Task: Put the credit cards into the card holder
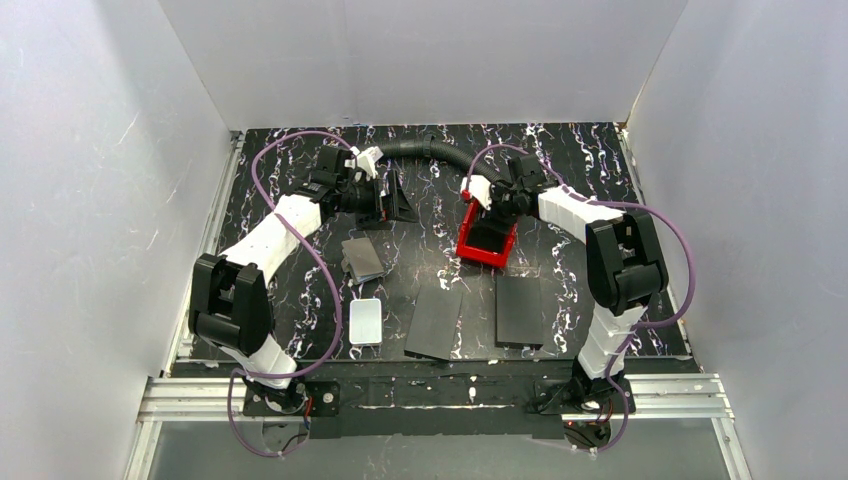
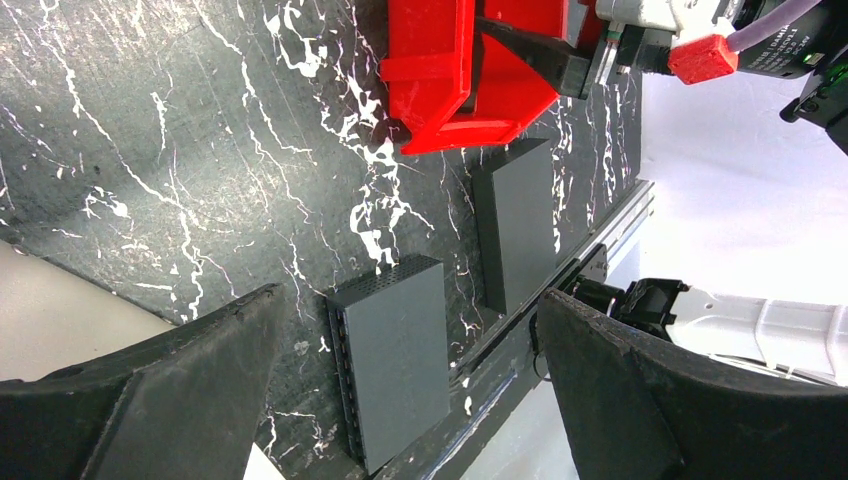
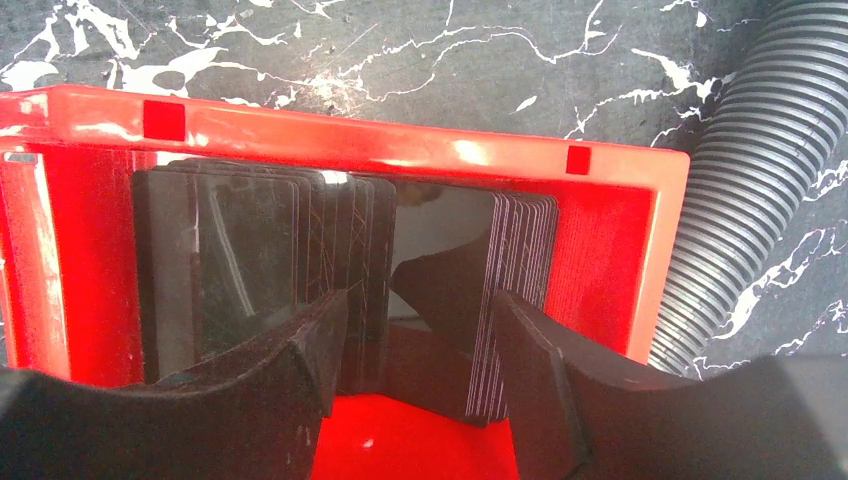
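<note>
A red tray (image 1: 483,258) holds dark credit cards (image 3: 265,255), standing in two leaning stacks in the right wrist view. My right gripper reaches down into the tray, its fingers apart. One fingertip overlaps the left stack and the other the right stack (image 3: 515,250); a gripped card does not show. Over the table, left of the tray, my left gripper (image 1: 400,210) is open and empty. A grey, booklet-like item (image 1: 363,258) with fanned layers lies below it. Whether this is the card holder, I cannot tell.
Two flat dark cases (image 1: 434,322) (image 1: 519,311) lie near the front edge, beside a small white tray (image 1: 366,322). A ribbed black hose (image 1: 430,149) runs behind the red tray. Bare table separates the left gripper from the red tray.
</note>
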